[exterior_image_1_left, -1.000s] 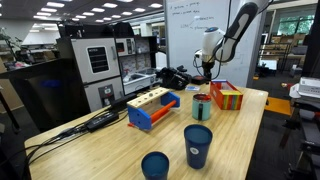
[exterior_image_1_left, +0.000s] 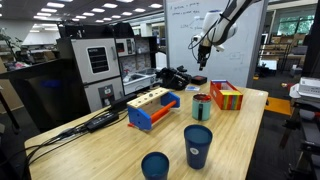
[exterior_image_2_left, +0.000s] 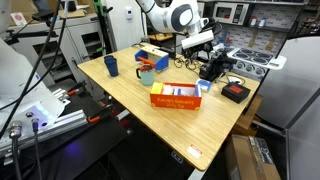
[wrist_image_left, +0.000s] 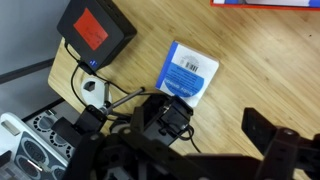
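Note:
My gripper stands open in the wrist view, its two dark fingers wide apart with wood tabletop (wrist_image_left: 235, 85), black cables and the edge of a blue and white packet showing between them. Just beyond the left finger lies a flat blue and white packet (wrist_image_left: 187, 74). A black box with a red label (wrist_image_left: 96, 36) is farther to the upper left. In exterior view 1 the gripper (exterior_image_1_left: 204, 61) hangs above the far part of the table, clear of the surface. The packet is small in exterior view 2, beside the red and yellow box (exterior_image_2_left: 176, 95).
Black cables and a dark object (wrist_image_left: 160, 115) crowd the packet's lower left. Nearer the camera in exterior view 1 are a green mug (exterior_image_1_left: 201, 106), two blue cups (exterior_image_1_left: 198, 146) and a wooden block with blue and red parts (exterior_image_1_left: 152, 108). The table's near left holds black cables and a black power adapter.
The arm has lifted and swung slightly; the gripper is higher above the far table than about a second ago. The objects on the table have not visibly moved.

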